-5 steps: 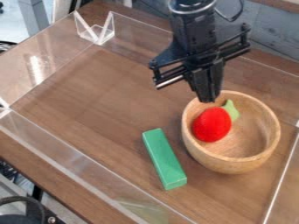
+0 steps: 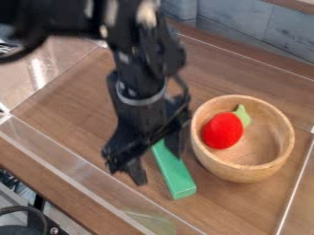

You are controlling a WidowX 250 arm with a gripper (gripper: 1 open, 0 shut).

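My black gripper (image 2: 153, 151), blurred by motion, hangs over the middle of the wooden table, its fingers spread open at the upper end of a green block (image 2: 174, 179); whether it touches the block I cannot tell. Just right of it sits a wooden bowl (image 2: 263, 156) holding a red round object (image 2: 222, 130) with a small green piece (image 2: 241, 115) behind it.
Clear acrylic strips run along the table's left and front edges. A grey wall (image 2: 233, 32) stands at the back. Bare table (image 2: 68, 110) lies to the left of the gripper.
My gripper has come down and toward the front left, from high above the bowl's back side to over the green block. The bowl and block look unmoved.
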